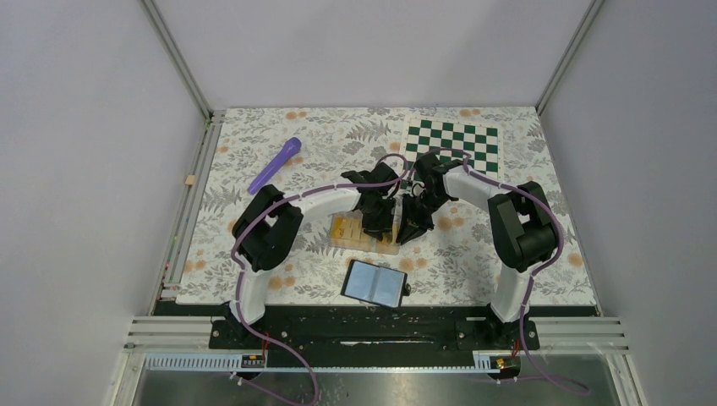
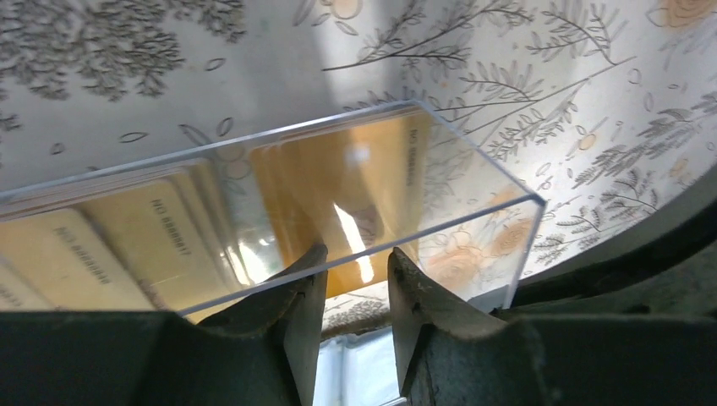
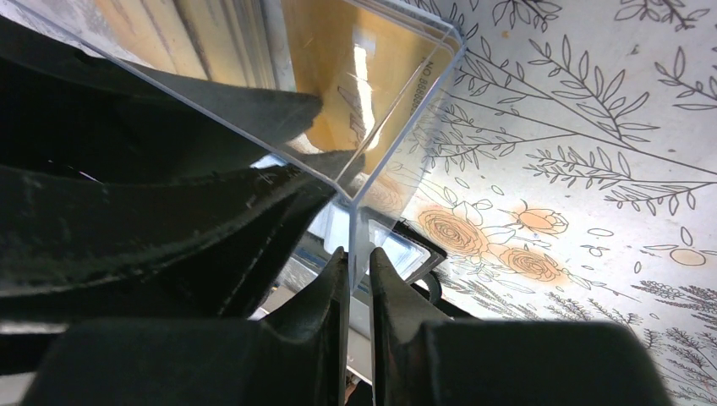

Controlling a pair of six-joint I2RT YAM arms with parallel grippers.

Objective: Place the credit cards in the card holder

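A clear box (image 1: pixel 357 245) holds several gold cards (image 2: pixel 173 241) leaning in a row. One gold card (image 2: pixel 342 182) leans apart from that row, near the box's end. My left gripper is open at the box's long wall, its fingertips spread in front of this card and not closed on it. My right gripper is shut on the clear wall at the box's corner. An open, black-edged card holder (image 1: pixel 374 283) with pale pages lies by the table's front edge.
A purple microphone-shaped object (image 1: pixel 275 166) rests at the back left, and a green and white checkered board (image 1: pixel 465 144) at the back right. Both arms crowd closely over the box. Free cloth lies on both sides of the card holder.
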